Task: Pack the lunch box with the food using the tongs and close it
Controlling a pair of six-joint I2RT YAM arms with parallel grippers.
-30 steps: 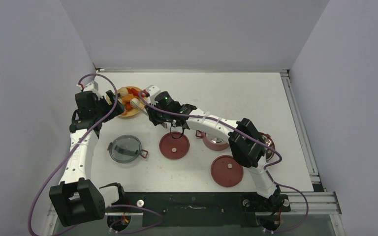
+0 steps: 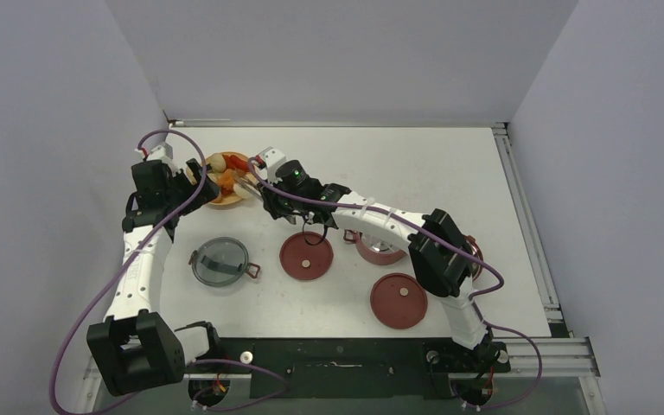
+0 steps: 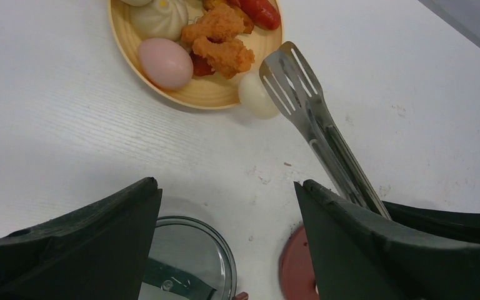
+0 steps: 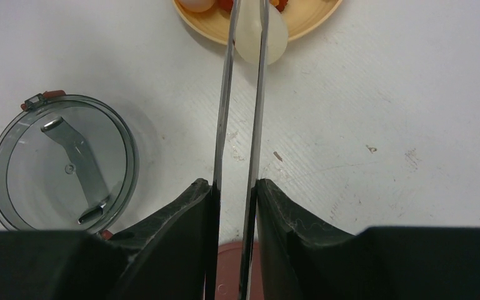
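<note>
A yellow plate (image 3: pixel 122 44) at the back left holds chicken (image 3: pixel 222 56), sausage (image 3: pixel 262 12), buns (image 3: pixel 159 19) and eggs (image 3: pixel 165 62). My right gripper is shut on steel tongs (image 4: pixel 254 137), whose slotted tips reach the plate's near rim, by a white egg; in the right wrist view that egg sits between the arms, and whether they grip it is unclear. My left gripper hangs left of the plate with its fingers apart and nothing between them.
A glass lid (image 2: pixel 220 261) and two red lids (image 2: pixel 306 251) (image 2: pixel 398 307) lie on the near table. A pink pot (image 2: pixel 376 252) and another pot at the right are partly under my right arm. The back right is clear.
My right gripper with the tongs has shifted slightly right, and the white egg at the tongs appears lower, toward the plate's near rim. The left arm has not visibly moved.
</note>
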